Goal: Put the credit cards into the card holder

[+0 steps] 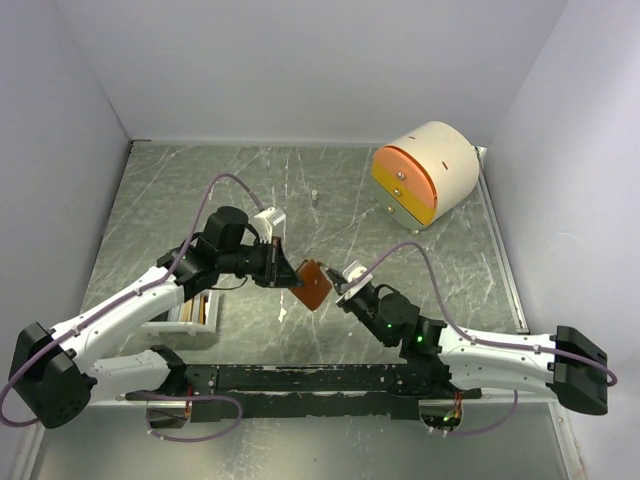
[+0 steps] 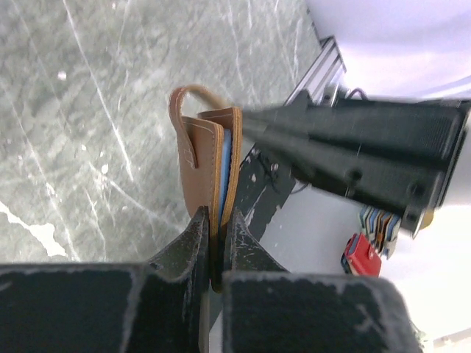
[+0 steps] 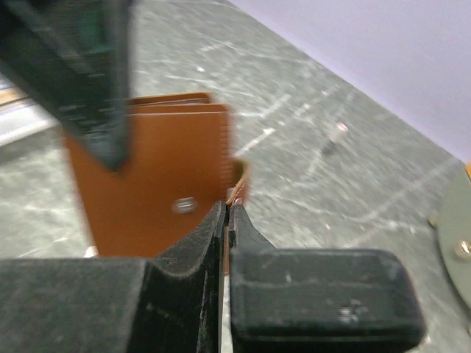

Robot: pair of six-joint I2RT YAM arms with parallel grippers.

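Observation:
The brown leather card holder is held upright in my left gripper, which is shut on it; a blue strip shows inside it in the left wrist view. My right gripper is shut beside the holder's top edge, where a brown flap or strap stands out. Whether that strap is between the right fingertips I cannot tell. In the right wrist view the holder's face with a metal snap fills the middle left.
A white tray with cards lies left, partly under my left arm. A cream cylinder box stands back right. A small pale object is on the marble top, which is otherwise clear at back.

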